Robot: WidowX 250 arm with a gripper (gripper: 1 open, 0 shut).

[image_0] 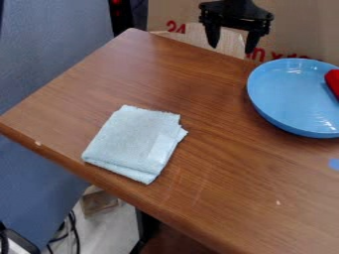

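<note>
My black gripper [231, 38] hangs at the top centre, above the back edge of the wooden table, its two fingers apart with nothing visible between them. A folded pale blue cloth [135, 141] lies on the table's left half. A blue plate [284, 99] sits at the right, below and right of the gripper, with a red object [332, 80] on it, cut off by the frame edge.
The wooden table [212, 189] is mostly clear in the middle and front. A cardboard box [311, 25] stands behind it. Cables and a floor area show below the left edge; a small blue tape piece lies right.
</note>
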